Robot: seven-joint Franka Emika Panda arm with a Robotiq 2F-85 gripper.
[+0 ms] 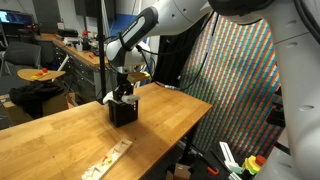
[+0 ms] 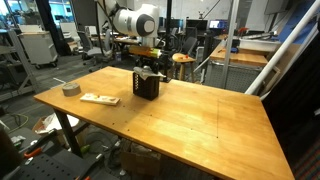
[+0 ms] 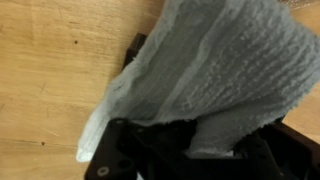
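Observation:
A black box (image 1: pixel 124 115) stands on the wooden table, and a white cloth (image 1: pixel 121 99) lies bunched at its top. Just over the box, my gripper (image 1: pixel 124 90) is shut on the cloth. From the other side, the exterior view also shows the cloth (image 2: pixel 149 73) at the opening of the dark box (image 2: pixel 147 89). The cloth (image 3: pixel 215 65) fills most of the wrist view, covering much of the box and the tips of my dark fingers. How much of it is inside the box cannot be told.
A long pale strip-like object (image 2: pixel 99 99) lies on the table (image 2: pixel 205 120), with a round roll (image 2: pixel 72 89) farther left. The large part of the table to the right in exterior view 2 is bare.

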